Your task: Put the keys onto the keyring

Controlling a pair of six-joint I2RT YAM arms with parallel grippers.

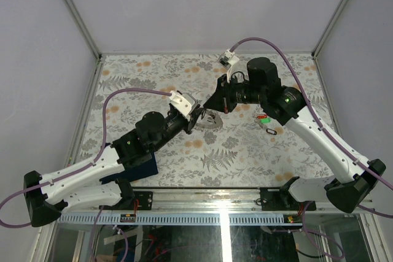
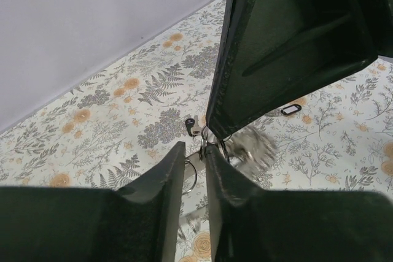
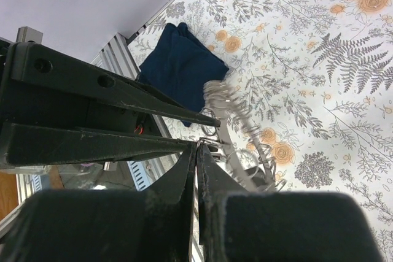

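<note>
At the middle of the workspace both grippers meet tip to tip. My right gripper is shut, with the thin wire of the keyring (image 3: 210,143) at its tips. Around that wire my left gripper stands part open, a narrow gap between its fingertips. Below hang the keys (image 3: 236,136), blurred by swinging, and in the top view the keys (image 1: 210,121) show just under the grippers. A black-headed key (image 2: 192,127) shows beside the right fingertips in the left wrist view. Whether each key is threaded on the ring cannot be told.
A folded dark blue cloth (image 3: 178,65) lies at the left front, under the left arm. To the right lie a small red and green item (image 1: 264,118) and a small black-rimmed oblong piece (image 1: 271,131). The patterned surface (image 1: 245,161) in front is otherwise clear.
</note>
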